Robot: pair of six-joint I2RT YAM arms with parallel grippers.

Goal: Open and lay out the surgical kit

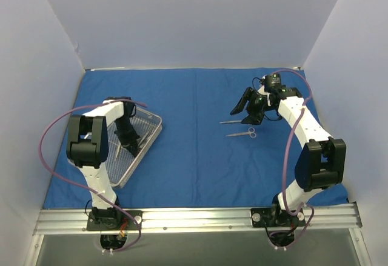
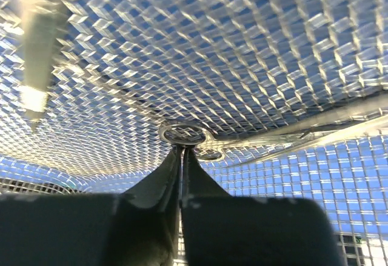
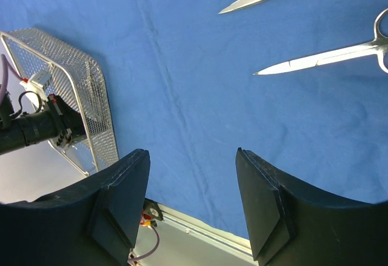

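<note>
On the left, my left gripper [image 1: 132, 146] is down inside the wire mesh tray [image 1: 148, 139]. In the left wrist view its fingertips are shut on the finger ring of steel scissors [image 2: 260, 140]; a slim metal instrument [image 2: 37, 66] lies nearby on the mesh. On the blue cloth at right lie two pairs of scissors, one [image 1: 239, 134] below the other [image 1: 229, 122], blades pointing left; the right wrist view shows both [image 3: 315, 60]. My right gripper [image 1: 247, 109] hangs open above them, nothing between its fingers.
The middle of the blue cloth [image 1: 194, 169] is clear, as is the strip behind the tray. Grey walls bound both sides and the back; a metal rail runs along the front edge.
</note>
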